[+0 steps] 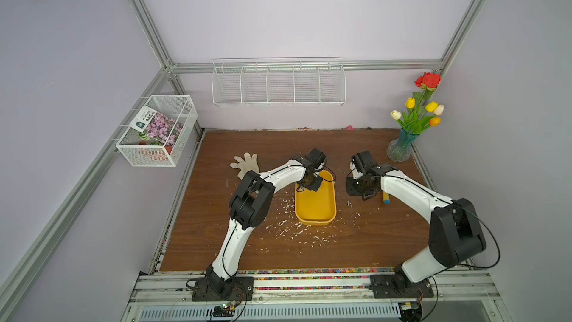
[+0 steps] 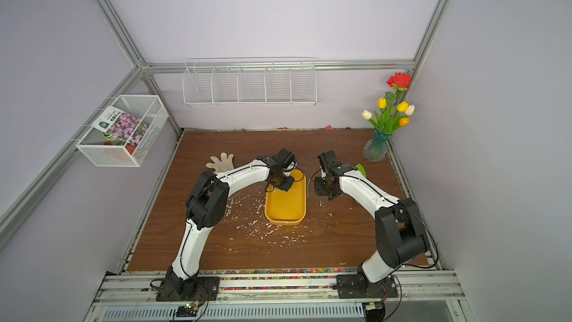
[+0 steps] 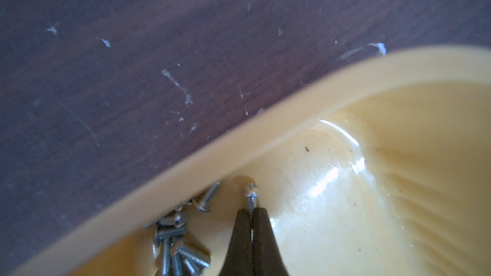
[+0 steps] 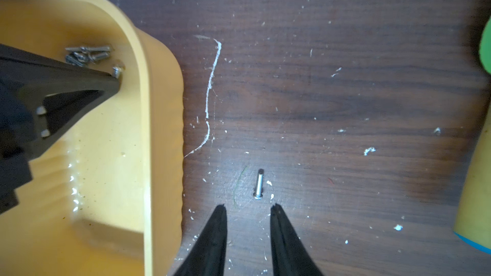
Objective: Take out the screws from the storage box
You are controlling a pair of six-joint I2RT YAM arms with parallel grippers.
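Note:
My left gripper reaches down into the yellow storage box (image 1: 315, 208) and is shut on one screw (image 3: 251, 191), whose head sticks out past the fingertips. To its left in the left wrist view, a cluster of silver screws (image 3: 176, 242) lies along the box wall. My right gripper stands open above the table right of the box, nothing between its fingers. Just beyond its fingertips in the right wrist view, a single screw (image 4: 259, 184) lies on the wood. In both top views the arms cover the far end of the box, and no screws show there.
A yellow object with a blue end (image 4: 475, 194) and a green part lies right of the right gripper. A glove (image 1: 245, 164) rests at the left. A vase of flowers (image 1: 400, 146) stands at the back right. White scraps litter the front table, otherwise free.

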